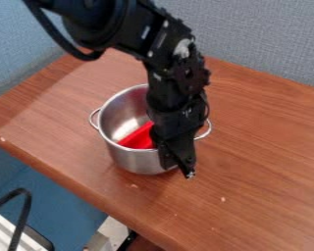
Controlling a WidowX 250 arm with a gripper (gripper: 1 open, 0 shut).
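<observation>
A steel pot [127, 157] with two wire handles stands on the wooden table, a red object [136, 138] lying inside it. My black gripper [183, 167] comes down over the pot's right side, its tips at the front right of the rim and partly outside it. The arm hides much of that side. No object shows held in the gripper; whether the fingers are open or shut is hard to make out.
The wooden table [265, 167] is clear to the right. Its left edge drops to a blue floor, where a black cable and a white item [3, 235] lie. A grey padded wall stands behind.
</observation>
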